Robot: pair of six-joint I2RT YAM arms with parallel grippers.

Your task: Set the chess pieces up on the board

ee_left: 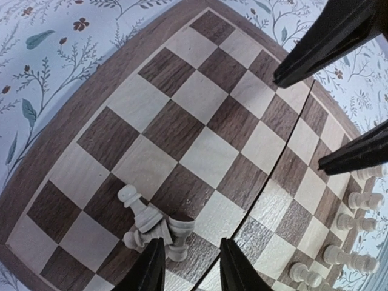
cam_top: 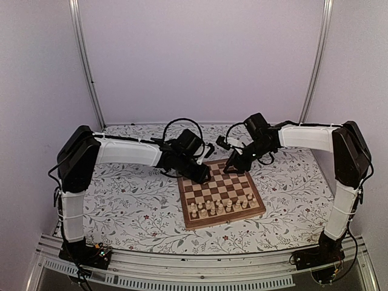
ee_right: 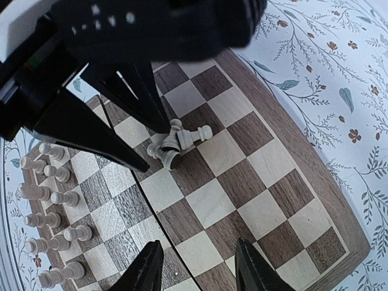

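A few white chess pieces lie tipped over in a small heap (ee_left: pixel 151 223) on the wooden chessboard (ee_left: pixel 200 94). In the left wrist view, my left gripper is part open close to this heap. From the right wrist view, the left fingers (ee_right: pixel 130 91) reach around the heap; whether they touch it I cannot tell. My right gripper stands part open over bare squares, with nothing between its fingertips. Several white pieces (cam_top: pixel 221 207) stand upright in rows along the board's near side.
Both grippers are close together over the far part of the board, the right fingers (ee_left: pixel 330 42) crossing the left wrist view. A dark seam (ee_right: pixel 151 209) runs across the board. Flowered cloth (cam_top: pixel 139 206) around it is clear.
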